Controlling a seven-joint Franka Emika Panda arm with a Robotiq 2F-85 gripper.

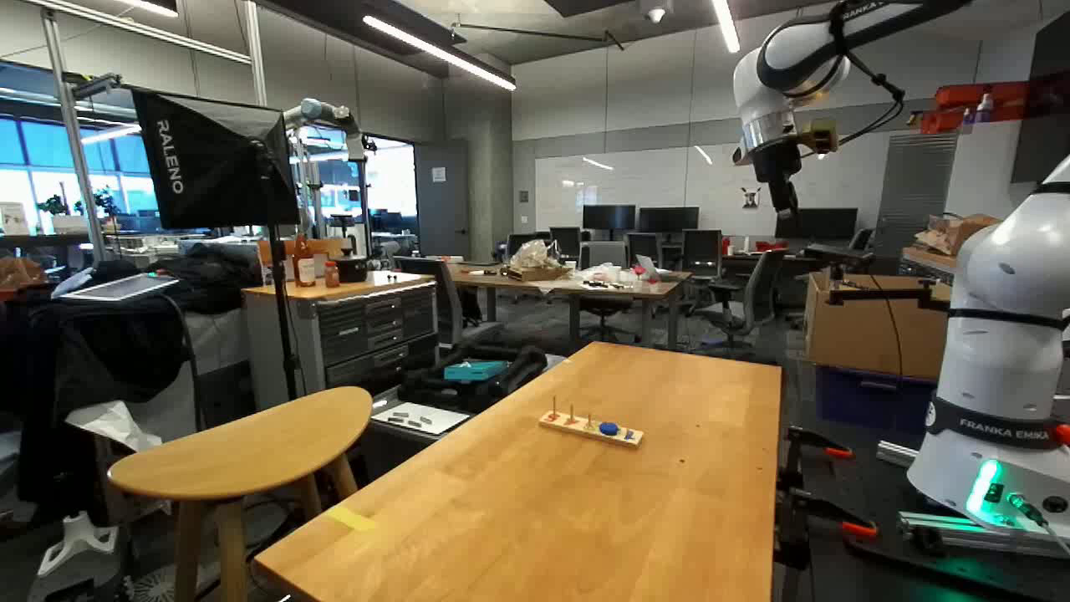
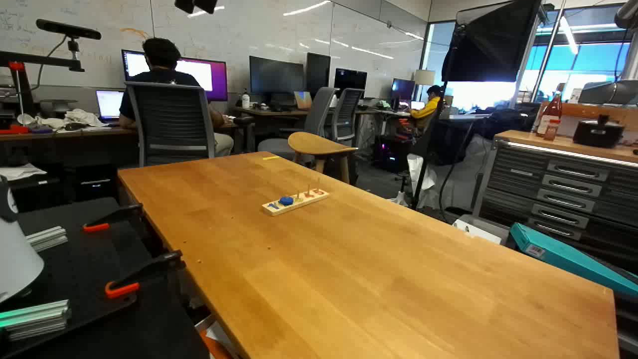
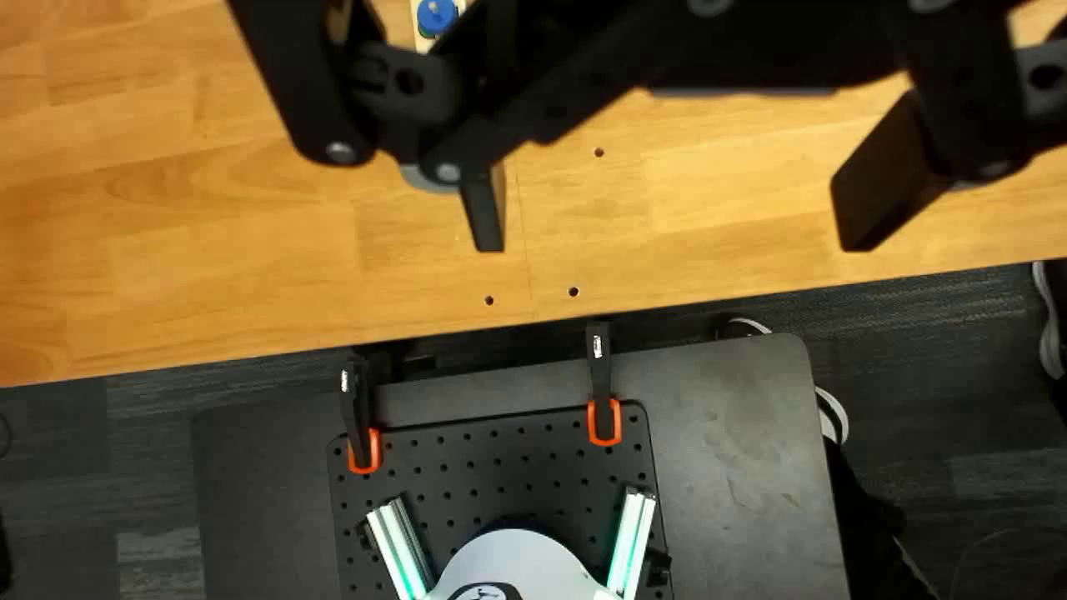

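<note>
A pale wooden peg board (image 1: 554, 421) lies on the table, with several thin upright pegs along it. On one of its pegs sits a blue piece (image 1: 608, 428), and a smaller blue shape (image 2: 273, 206) shows at one end. Reddish numbers are printed on the board by the pegs toward the other end. High above the table, well clear of the board, hangs my gripper (image 1: 785, 196). Its two fingers stand wide apart in the wrist view, where the gripper is open over bare wood with nothing between. Most of the board is out of frame past the top edge there.
The wooden table (image 2: 383, 281) is otherwise bare, apart from a strip of yellow tape (image 1: 351, 517) near one end. Clamps with orange tips (image 3: 604, 422) stand by the table's edge at the robot's base. A stool (image 1: 241, 446) and a softbox lamp (image 1: 214, 160) are beyond the far side.
</note>
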